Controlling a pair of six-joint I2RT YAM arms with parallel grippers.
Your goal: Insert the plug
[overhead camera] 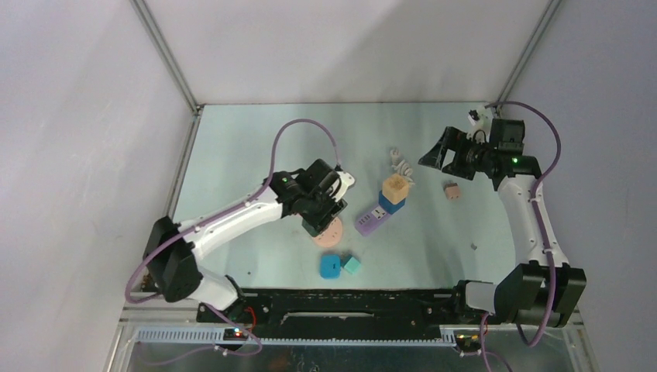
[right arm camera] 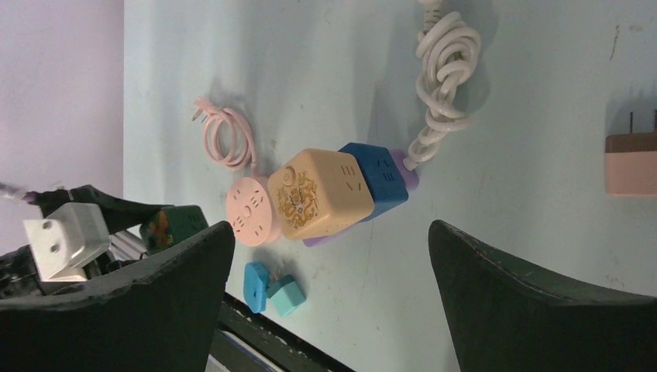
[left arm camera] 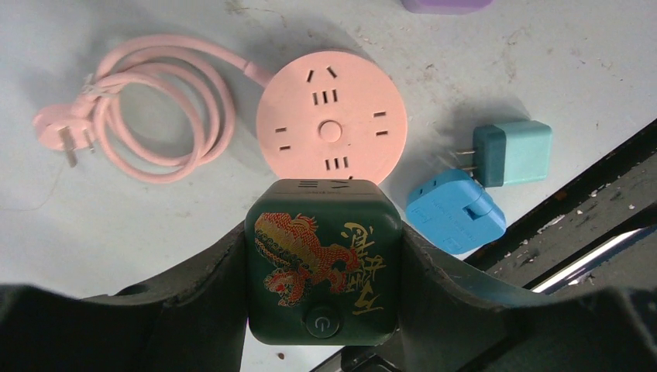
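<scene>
My left gripper is shut on a dark green cube adapter [left arm camera: 324, 263] with a dragon print, held over the table near a round pink socket strip [left arm camera: 331, 108], whose coiled cord ends in a plug [left arm camera: 63, 128]. My right gripper [overhead camera: 434, 151] stands open at the upper right, above the table, nothing between its fingers. An orange cube [right arm camera: 318, 194] sits on a blue block [right arm camera: 376, 174], on a purple power strip [overhead camera: 370, 221] with a white coiled cord [right arm camera: 445, 70]. A blue adapter [left arm camera: 453, 209] and a teal plug adapter [left arm camera: 527, 151] lie near the front edge.
A small pinkish block [overhead camera: 453, 191] with prongs lies on the right of the table. The back left of the table [overhead camera: 248, 139] is bare. The dark front rail borders the near edge.
</scene>
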